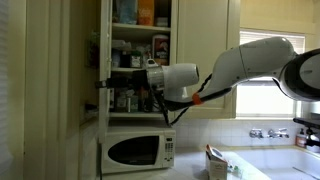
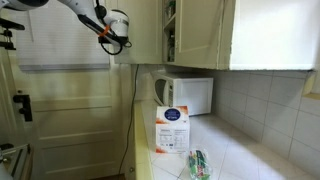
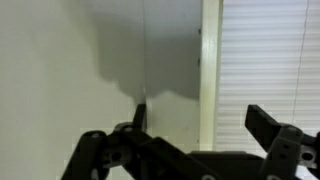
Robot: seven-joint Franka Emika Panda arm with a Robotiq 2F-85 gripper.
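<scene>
In the wrist view my gripper is open, its two fingers wide apart. A pale cabinet door (image 3: 100, 70) fills the left of that view, and its upright edge (image 3: 210, 70) shows in the gap between the fingers. I cannot tell whether either finger touches it. From the first exterior view, the dark gripper (image 1: 103, 83) points left, in front of the open cabinet at shelf height. The second exterior view has the gripper (image 2: 124, 43) high up, against the swung-out cabinet door (image 2: 145, 25). Nothing is held.
Shelves behind the arm carry an orange box (image 1: 146, 12) and jars. Below stand a white microwave (image 1: 138, 150) and, on the counter, a box (image 2: 172, 130) beside a clear bag (image 2: 199, 165). A sink (image 1: 285, 160) lies at right. Blinds (image 3: 270, 60) hang beyond the door edge.
</scene>
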